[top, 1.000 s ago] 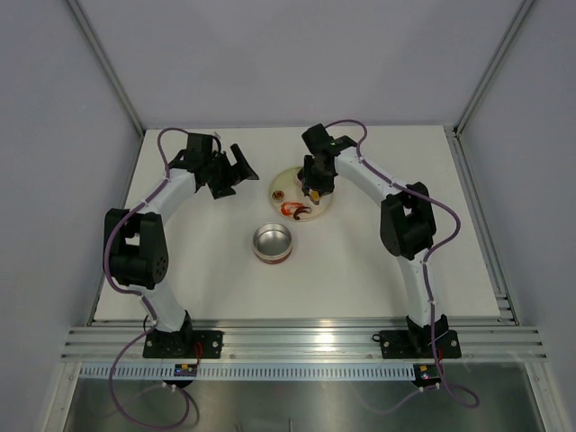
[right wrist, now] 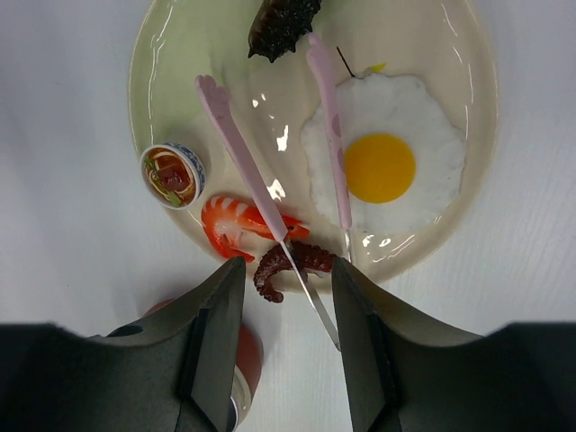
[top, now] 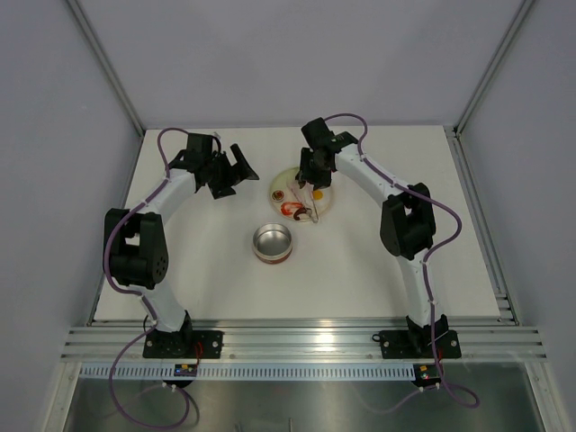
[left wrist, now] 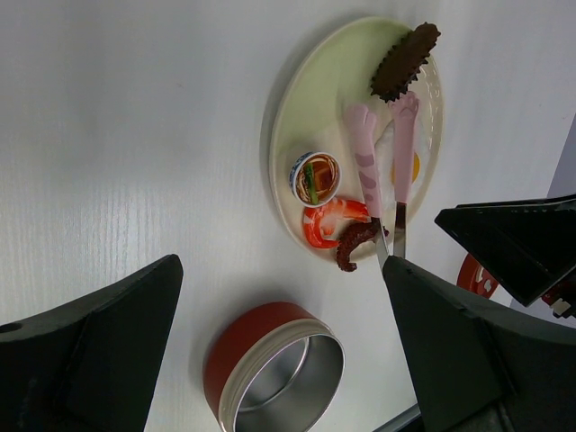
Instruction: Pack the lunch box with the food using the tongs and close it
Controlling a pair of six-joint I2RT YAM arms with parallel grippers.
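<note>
A cream plate (right wrist: 477,117) holds a fried egg (right wrist: 378,166), a shrimp (right wrist: 234,220), a small sauce cup (right wrist: 171,175), a dark sea cucumber (right wrist: 279,22) and an octopus tentacle (right wrist: 283,270). Two pink-handled utensils (right wrist: 238,148) lie across the food, their metal ends reaching past the lower rim. My right gripper (top: 311,180) hangs open over the plate, nothing visibly held. My left gripper (top: 232,173) stands open left of the plate, empty.
A round red-and-steel lunch container (top: 272,243) sits below the plate on the white table (top: 378,279). The table's front and far right are clear.
Compared with a second ago, the two pink utensils now show lying across the plate below the right gripper, which has shifted slightly up and left. The left arm is still.
</note>
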